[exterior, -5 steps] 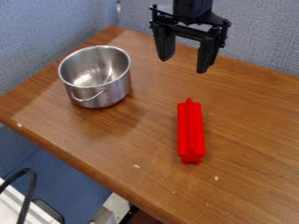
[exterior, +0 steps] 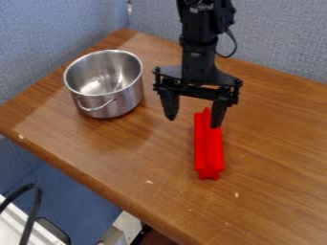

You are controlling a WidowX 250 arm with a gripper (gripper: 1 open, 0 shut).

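My black gripper (exterior: 193, 111) hangs open over the middle of the wooden table, its two fingers spread wide with nothing seen between them. A long red block (exterior: 208, 150) lies lengthwise on the table just below it, with its far end near the gap between the fingers; whether they touch it I cannot tell. A shiny metal pot (exterior: 103, 83) with a thin handle stands to the left of the gripper.
The wooden table (exterior: 281, 182) is bare on the right and at the front. Blue padded walls (exterior: 288, 33) border the back and left. A black cable and white items lie off the table at the lower left.
My gripper has come down and forward from the back of the table to the far end of the red block. The pot and block have not moved.
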